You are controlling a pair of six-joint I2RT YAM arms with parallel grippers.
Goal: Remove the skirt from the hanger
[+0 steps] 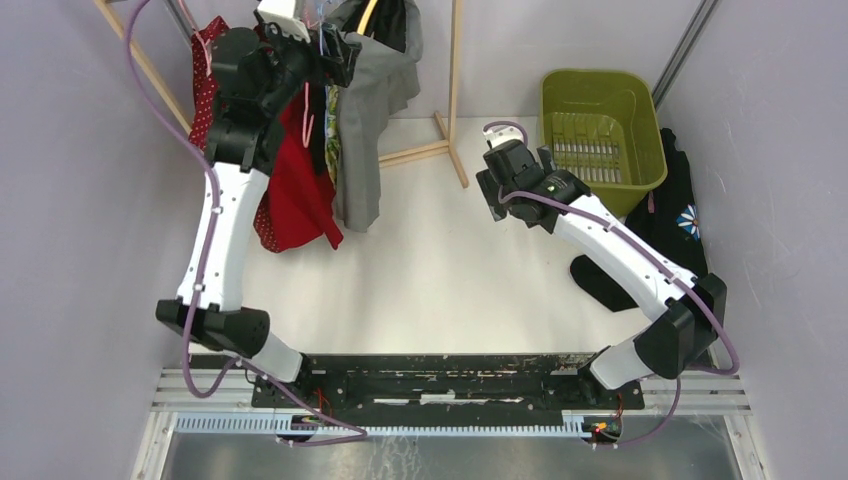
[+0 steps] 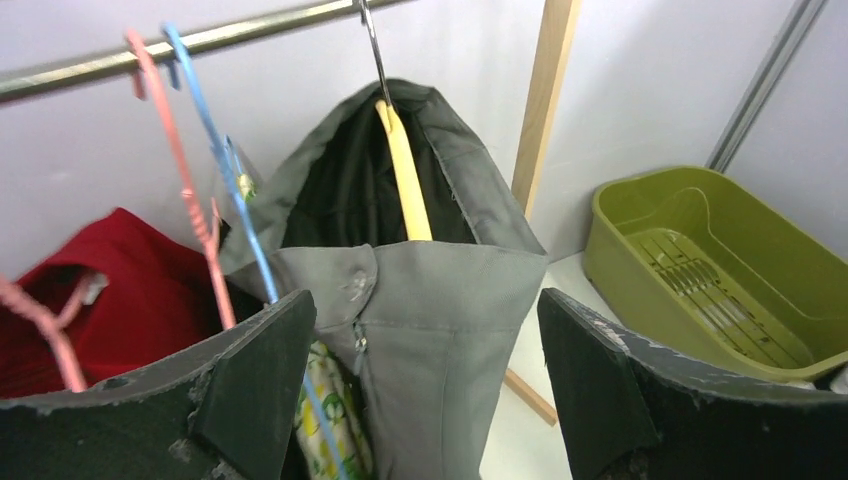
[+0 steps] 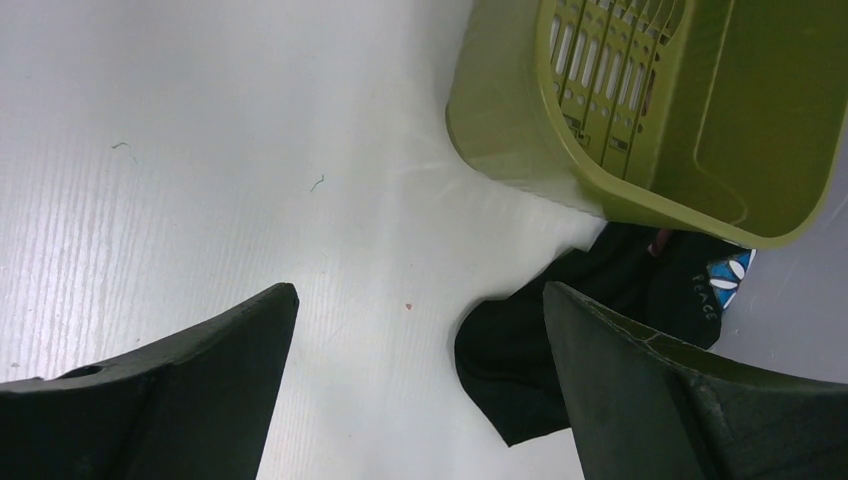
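Clothes hang on the rack at the back left: a red garment point(image 1: 305, 200), a grey one point(image 1: 365, 130) on a yellow hanger point(image 2: 405, 175), and a floral one point(image 2: 335, 410) beside it. Which is the skirt I cannot tell. My left gripper point(image 1: 330, 55) is raised among the hangers, its fingers apart in front of the grey garment, with a blue hanger point(image 2: 240, 205) by the left finger. My right gripper point(image 1: 515, 175) is open over the table, left of the green basket point(image 1: 655, 165), holding nothing.
A black garment point(image 1: 660, 240) with a flower patch lies beside and below the basket at the right. The wooden rack stand point(image 1: 450, 140) is at the back. The middle of the table point(image 1: 420, 280) is clear.
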